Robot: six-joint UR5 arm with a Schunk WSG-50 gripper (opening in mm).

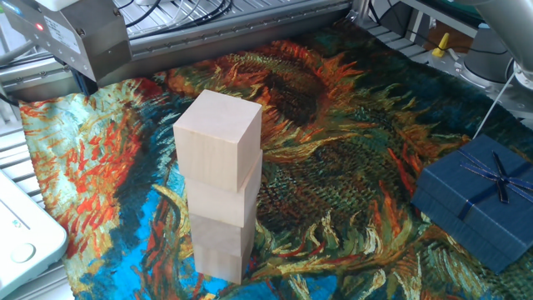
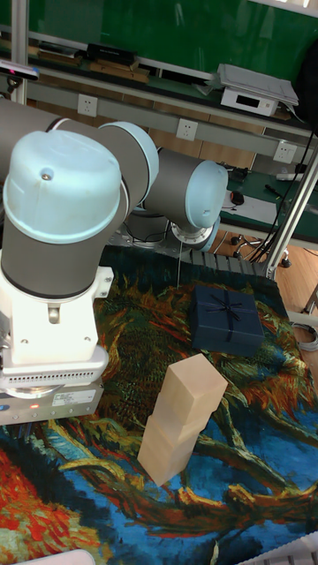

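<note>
Several pale wooden cubes stand in one upright stack on the patterned cloth. The top cube (image 1: 218, 137) is turned a little against those below, and the lower cubes (image 1: 221, 237) sit slightly offset from each other. In the other exterior view the same stack (image 2: 178, 419) rises free, touched by nothing but the cloth. My gripper (image 1: 83, 82) is at the upper left, well apart from the stack. Its metal body shows, but only a dark bit of finger is seen beneath it, so whether it is open or shut is unclear.
A dark blue gift box (image 1: 479, 200) with a ribbon bow lies on the cloth (image 1: 333, 167) to the right. A white device (image 1: 25, 242) is at the left edge. Between the stack and the box the cloth is bare.
</note>
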